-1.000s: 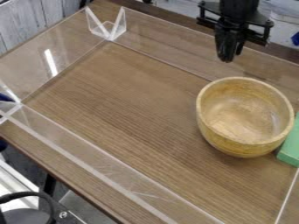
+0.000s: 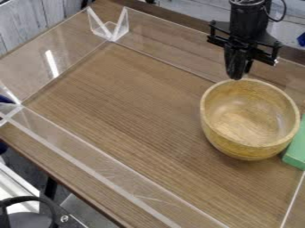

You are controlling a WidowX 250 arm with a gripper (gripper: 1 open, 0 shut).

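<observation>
My black gripper (image 2: 238,68) hangs at the upper right of the camera view, just above the back rim of a large tan bowl (image 2: 248,120). Its fingertips are close together, with nothing visible between them. The bowl looks empty and rests on the wooden table (image 2: 113,116).
A green object (image 2: 294,147) lies at the right edge beside the bowl. A clear plastic piece (image 2: 110,25) stands at the back left. Clear strips run along the table's edges. The middle and left of the table are free.
My gripper has moved down and toward the viewer, closer to the bowl's back rim. The bowl has not visibly moved.
</observation>
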